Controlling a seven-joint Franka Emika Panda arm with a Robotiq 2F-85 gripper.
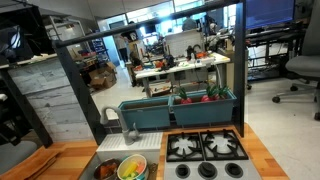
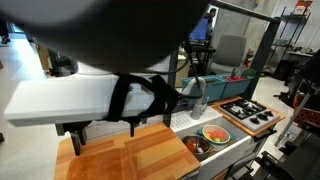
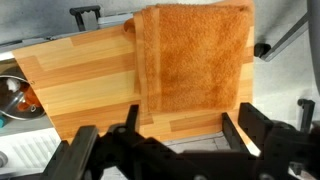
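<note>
An orange cloth lies flat on the wooden countertop, its left strip looking folded over. Above the counter, my gripper stands open with its dark fingers wide apart at the bottom of the wrist view. Nothing is between them, and the cloth lies beyond, below the tips. In exterior view 1 the cloth shows at the lower left corner, while the arm is almost wholly outside the left edge. The white and black arm fills the upper left of exterior view 2.
Metal and coloured bowls sit in the sink beside the counter. A faucet rises behind it, and a stove stands to the right. A teal planter box lines the back. Dark frame posts border the area.
</note>
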